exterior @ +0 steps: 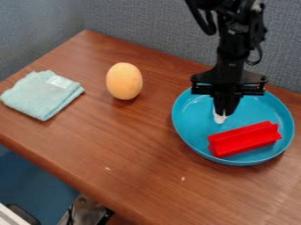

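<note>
My black gripper point(226, 104) is low over the blue plate point(191, 123) at the right, its fingers around a small white tube point(219, 118), which they mostly hide. Whether they grip it is unclear. A red block point(245, 138) lies on the front part of the plate.
An orange ball lies on the wooden table point(118, 158) left of the plate. A folded light-blue cloth point(42, 95) lies at the far left. The table's front is clear. A grey padded wall runs along the back.
</note>
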